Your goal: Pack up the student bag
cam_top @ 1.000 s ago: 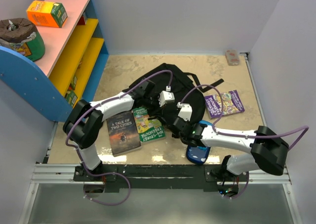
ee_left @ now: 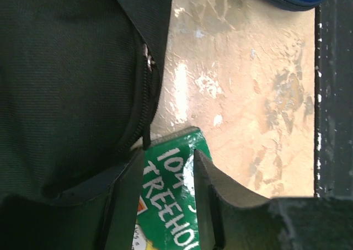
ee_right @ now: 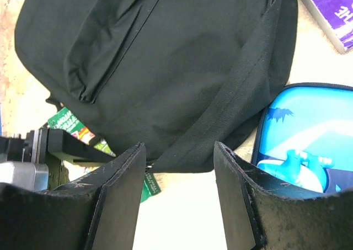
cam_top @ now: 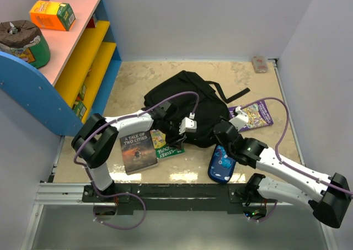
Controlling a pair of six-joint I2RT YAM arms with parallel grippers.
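Observation:
The black bag [cam_top: 182, 90] lies flat on the table, its zipped opening edge [ee_left: 146, 87] facing the near side. Over that edge and the green treehouse book [ee_left: 171, 206] is my left gripper, part open, with nothing visibly held between its fingers. My right gripper is open above the bag's near right edge, close to the blue pencil case [cam_top: 221, 166]. The left gripper's tips are hard to make out from the top. A dark book, "A Tale of Two Cities" [cam_top: 138, 152], lies left of the green one.
A purple book [cam_top: 256, 115] lies right of the bag, and a small box [cam_top: 259, 64] sits at the back right. The shelf [cam_top: 83, 51] with boxes stands at the left. Bare table shows at the back and front right.
My left gripper has shifted nearer the front, over the green book. My right gripper moved to the right, away from the left one.

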